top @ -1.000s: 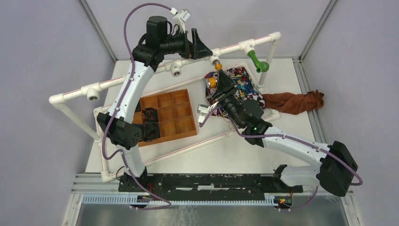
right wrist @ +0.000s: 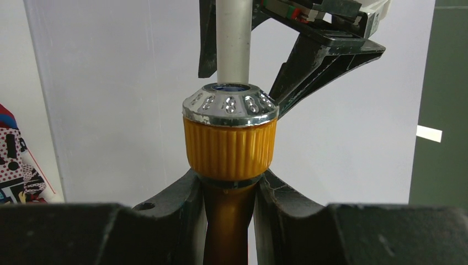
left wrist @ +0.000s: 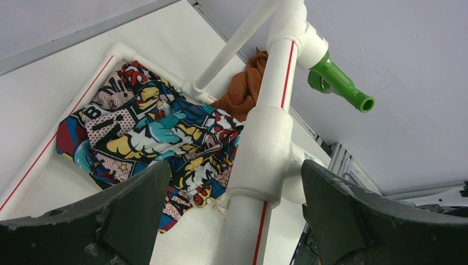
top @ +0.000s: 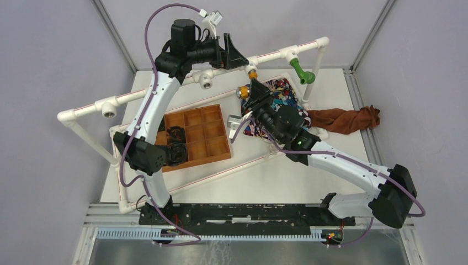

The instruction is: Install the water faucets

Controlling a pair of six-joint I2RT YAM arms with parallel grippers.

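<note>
My right gripper is shut on an orange faucet with a chrome ring; in the top view the faucet sits just below a white tee on the upper pipe, its orange inlet at that tee. Whether it is seated cannot be told. My left gripper is open at the upper pipe beside that tee, its fingers either side of the pipe in the left wrist view. A green faucet hangs from the tee to the right.
A wooden compartment tray lies below the pipe at left. A patterned cloth and a brown cloth lie on the table. Empty tees sit farther left on the pipe.
My right gripper and the faucet in it have shifted slightly left, the faucet's angle changing a little. The left arm has not visibly moved.
</note>
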